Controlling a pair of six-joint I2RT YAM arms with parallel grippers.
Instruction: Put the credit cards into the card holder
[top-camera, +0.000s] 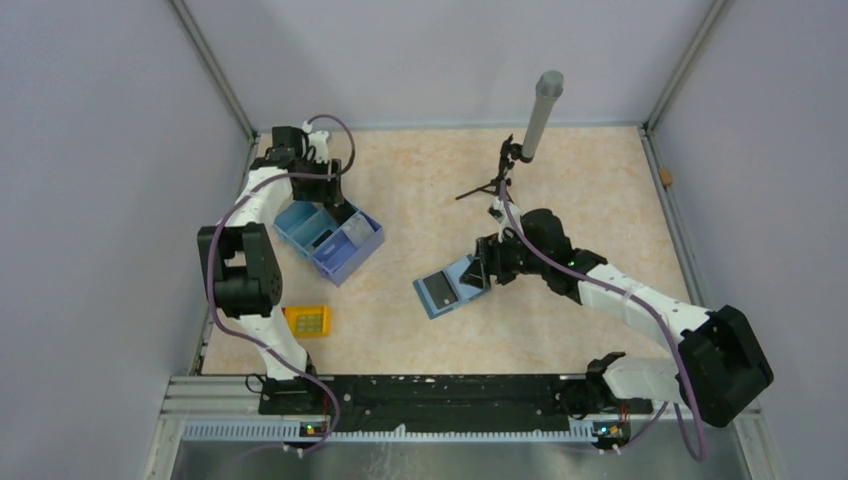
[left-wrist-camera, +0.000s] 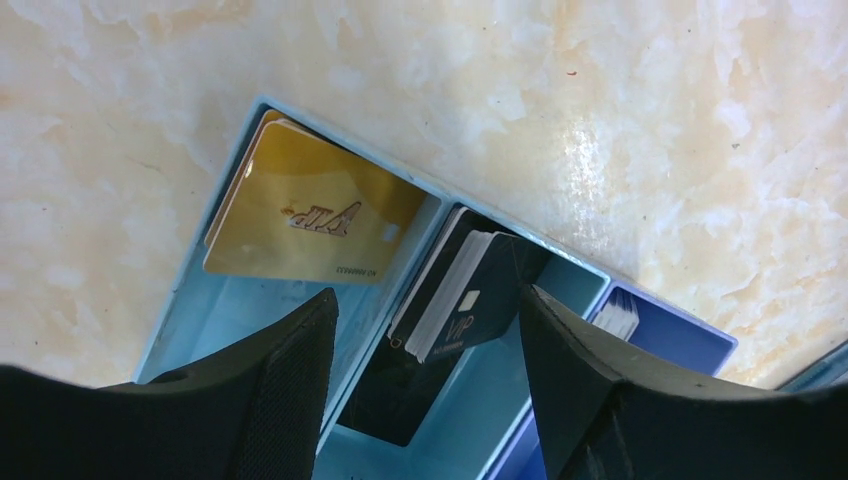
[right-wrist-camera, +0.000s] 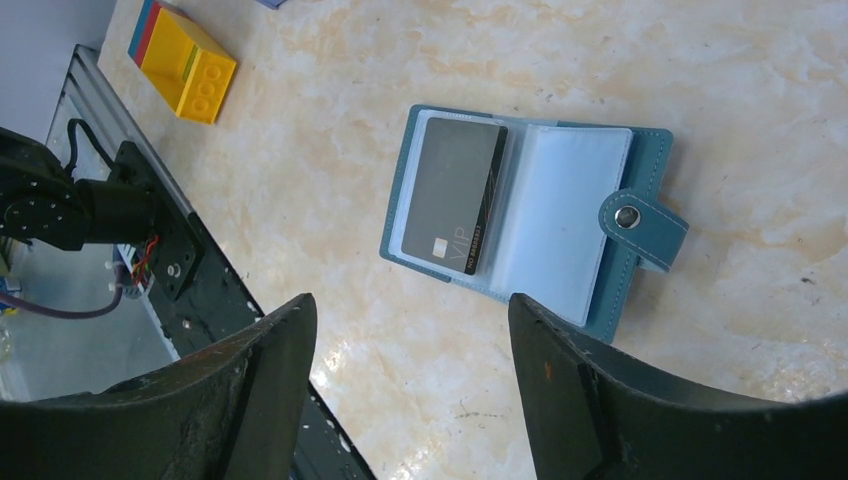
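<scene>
In the left wrist view, black VIP cards (left-wrist-camera: 487, 300) lean in the middle compartment of a light-blue tray (left-wrist-camera: 440, 192). Gold cards (left-wrist-camera: 320, 205) lean in the compartment beside them. My left gripper hovers above the tray, its fingers apart on either side of the black cards and holding nothing. The blue card holder (right-wrist-camera: 655, 150) lies spread open on the table, a dark VIP card (right-wrist-camera: 450, 190) on its left side, the other side bare. Over the holder's near edge, my right gripper stands open and empty.
A purple-blue tray (top-camera: 345, 265) adjoins the light-blue one, and a yellow block box (top-camera: 308, 321) sits nearer the front left. At the back, a tripod (top-camera: 497, 185) bears a grey tube. Bare table separates trays and holder.
</scene>
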